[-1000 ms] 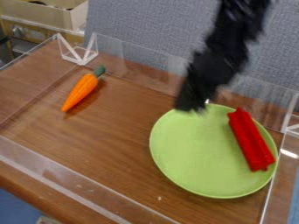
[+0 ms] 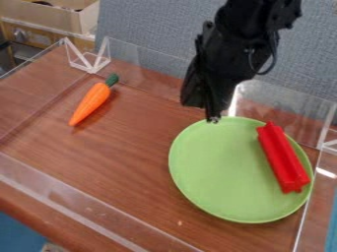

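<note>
My black gripper [image 2: 211,106] hangs over the wooden table just above the upper left edge of a green plate [image 2: 227,177]; it looks shut, with nothing visible between its fingers. A red elongated object [image 2: 283,157] lies on the right side of the plate. An orange toy carrot [image 2: 93,99] with a green top lies on the table to the left, apart from the plate.
A clear low barrier runs round the table [image 2: 105,167], with a white bracket [image 2: 89,61] at the back left. A cardboard box [image 2: 46,17] stands beyond. The table's middle left is free.
My gripper has moved a little up and to the left and has come into focus from a blur. The plate, red object and carrot stay in place.
</note>
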